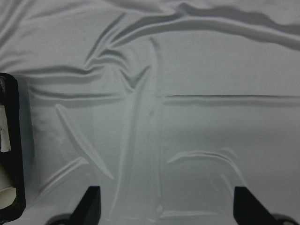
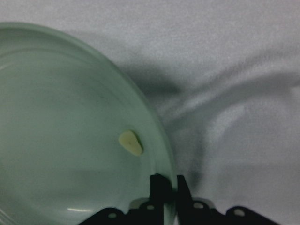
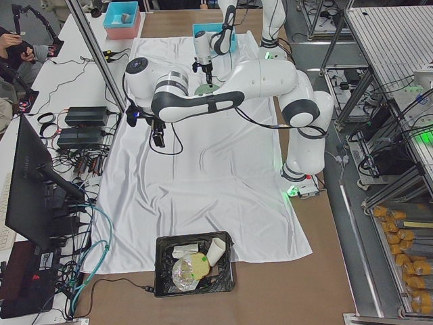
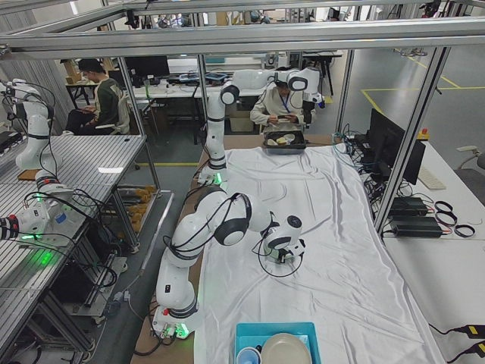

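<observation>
A green plate [image 2: 79, 117] with a small pale piece [image 2: 131, 142] on it lies on the white cloth, partly hidden in the camera left view. My right gripper is at the plate's right rim, shut on it, one finger inside and one outside. My left gripper hangs open over bare cloth [image 1: 197, 122], with nothing between its fingers. In the camera left view it is the nearer gripper [image 3: 158, 139].
A black bin [image 3: 162, 264] with rolls and packaging sits at the cloth's near edge. A blue bin [image 4: 311, 341] with a dish and cup is beside my right arm. Monitor, black boxes and cables line the side table. Mid-cloth is clear.
</observation>
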